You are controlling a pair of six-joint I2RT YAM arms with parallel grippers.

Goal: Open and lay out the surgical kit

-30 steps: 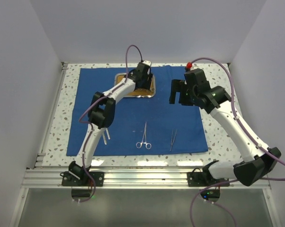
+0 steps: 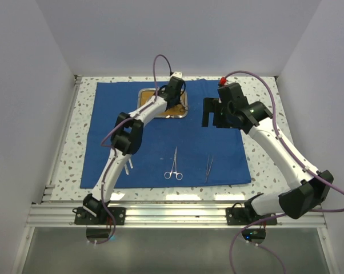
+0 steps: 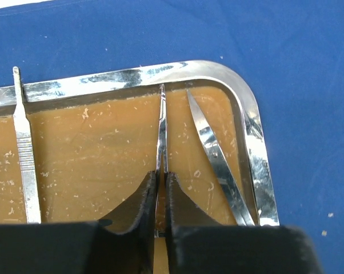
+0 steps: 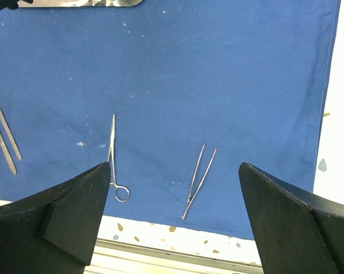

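The steel tray, with an orange-brown lining, lies at the back of the blue cloth. Inside it, near the end rim, a slim steel instrument with a narrow pointed tip runs between the fingertips of my left gripper. Those fingertips are almost together around it; whether they grip it is unclear, and its rear part is hidden. Beside it lies a pointed steel blade, and further left a ridged scalpel handle crosses the rim. My right gripper hangs open and empty above the cloth's right side.
Laid out on the cloth are scissor-handled forceps, tweezers and two thin handles at the left. The cloth's middle and right back are bare.
My left gripper has shifted slightly within the tray area. The right arm has moved a little to the left, still open. The instruments laid on the cloth have not moved.
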